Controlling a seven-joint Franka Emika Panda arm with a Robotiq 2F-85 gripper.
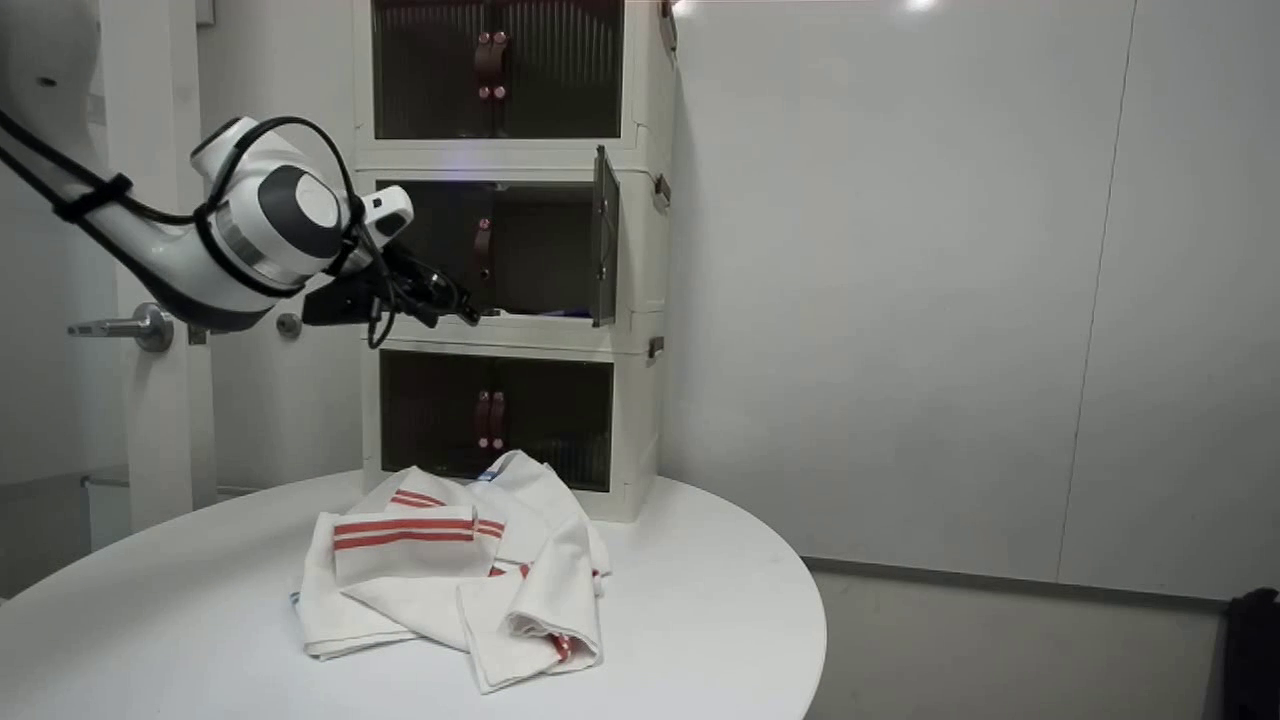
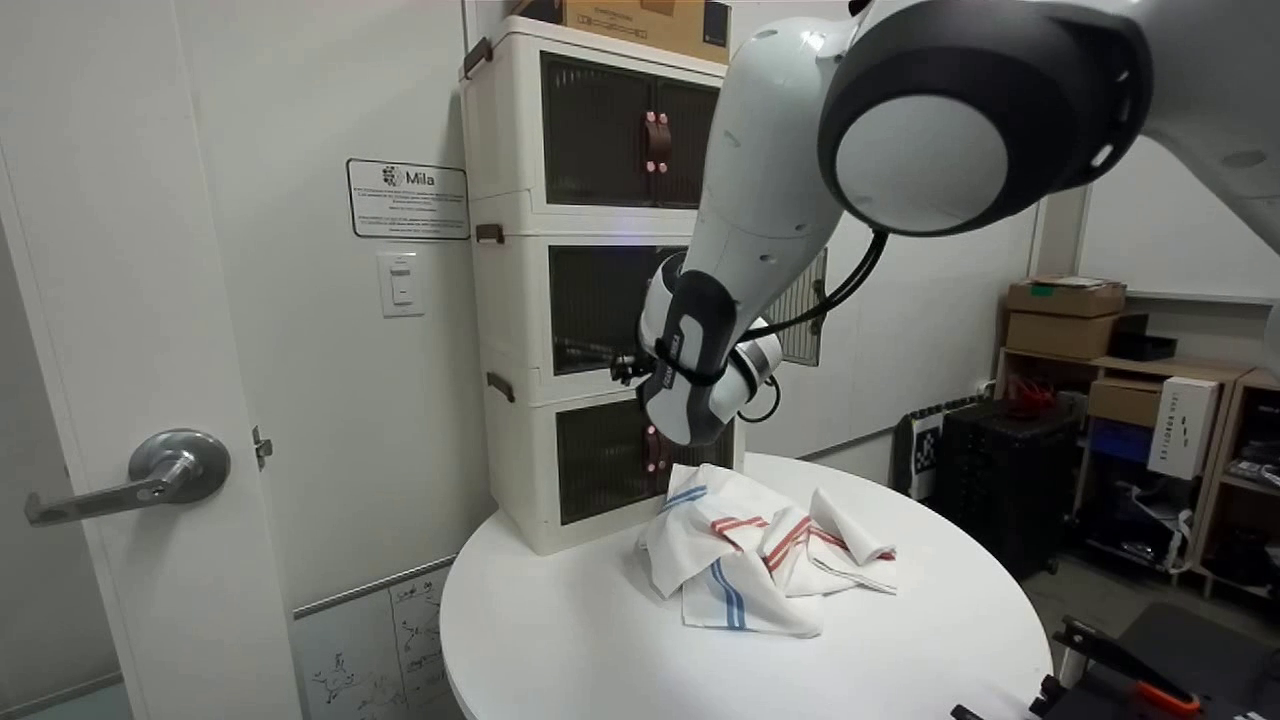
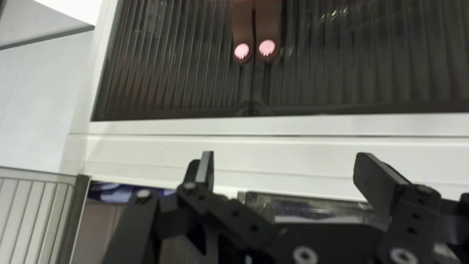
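Note:
A white cabinet of stacked units with dark ribbed doors stands at the back of the round table. Its middle unit has the right door swung outward, while the left door appears closed. My gripper is open in front of the middle unit, near its lower edge. Bare cabinet frame shows between the spread fingers in the wrist view. Something blue-purple lies inside the opened side; what it is cannot be told. White towels with red and blue stripes lie crumpled on the table.
The lower unit's doors are closed, with the towels heaped in front. White tabletop is clear to the right of the towels. A door with a metal lever stands left of the cabinet.

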